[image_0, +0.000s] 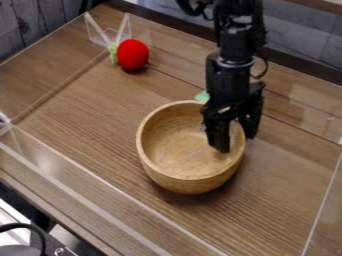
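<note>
My gripper (233, 128) is low over the right rim of a wooden bowl (171, 160), its dark fingers reaching down to or into the bowl's right side; whether they are open or shut is unclear. A green object (202, 97) shows just behind the bowl, left of the arm, largely hidden by it.
A red ball (132, 55) sits at the back left beside some clear, thin material (104, 35). The wooden table (74, 140) is clear to the left and at the front right. A dark cable lies at the bottom left.
</note>
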